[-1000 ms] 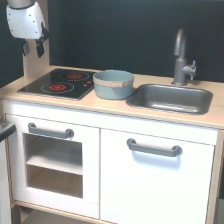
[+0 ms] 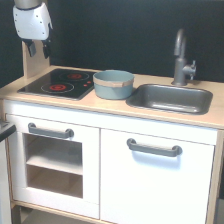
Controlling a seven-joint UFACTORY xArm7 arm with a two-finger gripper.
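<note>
My gripper [image 2: 38,49] hangs at the top left, above the back left of the toy kitchen's counter, with its dark fingers spread apart and nothing visible between them. A blue-grey pot [image 2: 113,85] stands upright on the wooden counter, between the black stovetop [image 2: 62,83] and the metal sink [image 2: 172,98]. The pot is well to the right of my gripper and below it. Its contents cannot be made out.
A grey faucet [image 2: 181,60] rises behind the sink. Below the counter are a cabinet with a window [image 2: 55,165] and a white door [image 2: 155,180], both with dark handles. The stovetop is bare.
My gripper has shifted slightly to the right. The pot and the rest of the kitchen look the same.
</note>
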